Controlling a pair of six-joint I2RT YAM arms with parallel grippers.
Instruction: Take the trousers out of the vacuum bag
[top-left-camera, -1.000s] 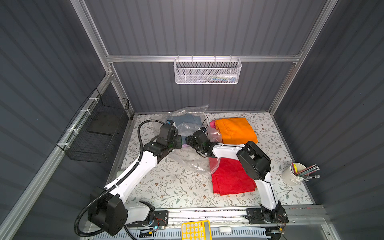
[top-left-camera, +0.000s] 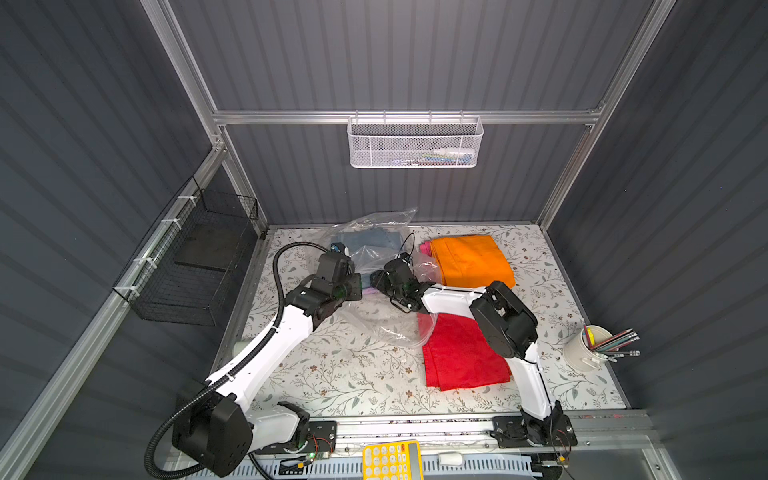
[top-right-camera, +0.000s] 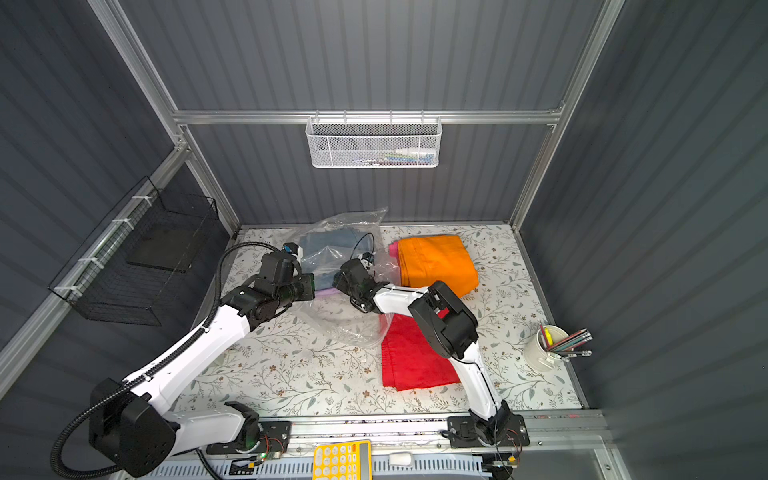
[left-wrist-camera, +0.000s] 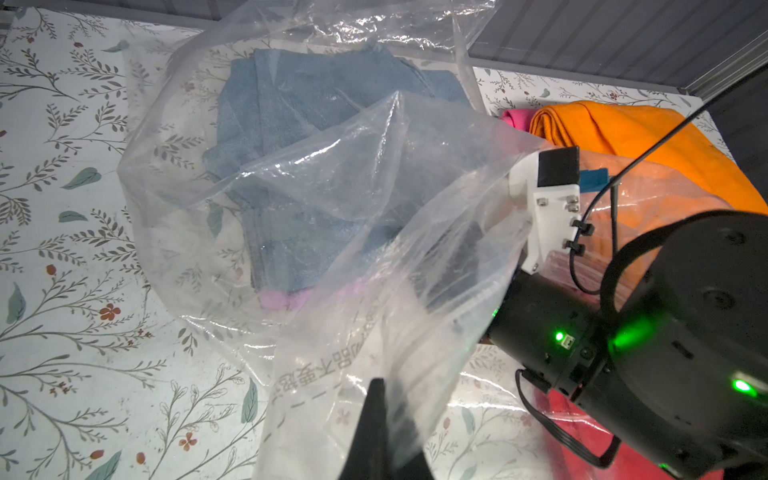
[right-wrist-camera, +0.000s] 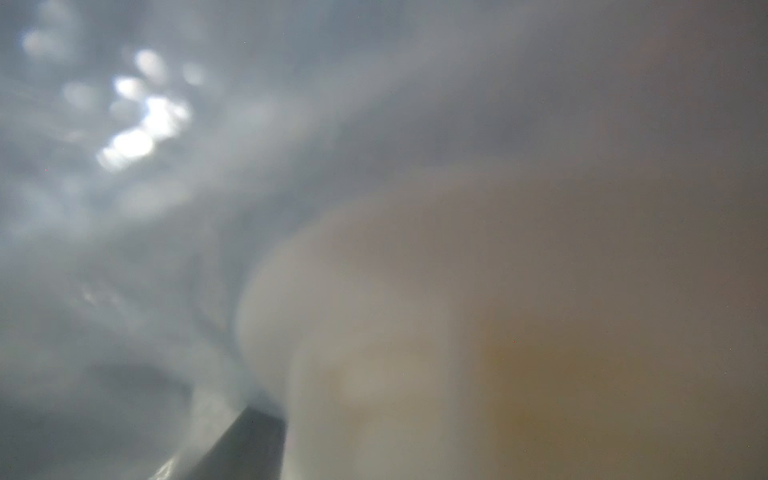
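Folded blue-grey trousers lie inside the crumpled clear vacuum bag at the back middle, with some pink showing beneath. In the left wrist view my left gripper is shut on the bag's film, which rises from its dark fingertips. My right gripper reaches in from the right, low at the bag beside the trousers. Its wrist view is blurred by film up close, and one dark fingertip shows at the bottom there.
An orange cloth over pink lies at the back right, red cloth at the front. A pencil cup stands far right. The left front of the table is clear.
My right gripper has shifted very slightly around the bag; the left arm and the trousers look nearly unmoved.
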